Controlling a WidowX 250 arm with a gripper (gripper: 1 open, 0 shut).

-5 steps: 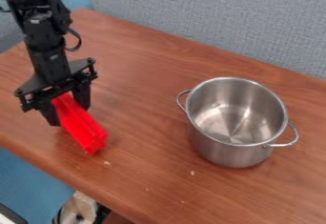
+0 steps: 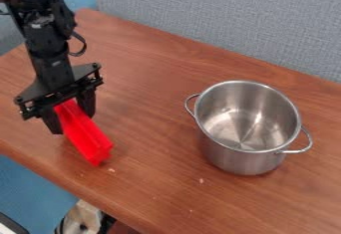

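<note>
The black arm comes down from the upper left, its gripper low over the left part of the wooden table. A red block lies tilted toward the lower right at the gripper's fingertips, its upper end between or behind the fingers; whether they are closed on it is hard to make out. A steel pot with two side handles stands upright on the right, apart from the gripper and block.
The wooden table has clear room in the middle and toward the back. A grey padded wall runs along the back. The table's front-left edge lies close below the block.
</note>
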